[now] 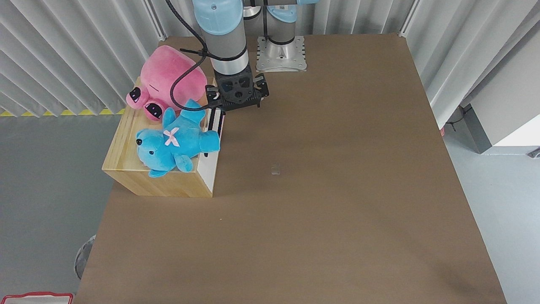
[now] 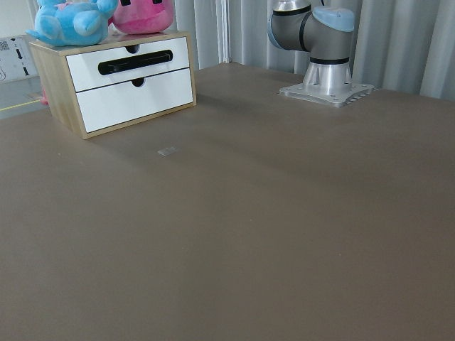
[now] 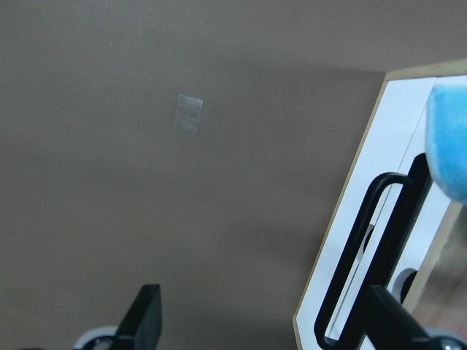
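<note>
A wooden box with two white drawer fronts (image 2: 135,101) and a black handle (image 2: 135,62) holds a blue plush bear (image 1: 174,144) and a pink plush toy (image 1: 172,76) on its top. My gripper is above the box's right side; in the wrist view its two fingers stand wide apart, open, with brown table between them and the handle by the right finger. In the front view my gripper's black housing sits over the box's rear right, beside the bear; its fingertips are hidden there.
The brown table (image 1: 354,177) is clear to the right and in front of the box, apart from a small transparent patch (image 2: 168,151). The robot's base (image 1: 281,61) stands at the back. A floor drops away beyond the table edges.
</note>
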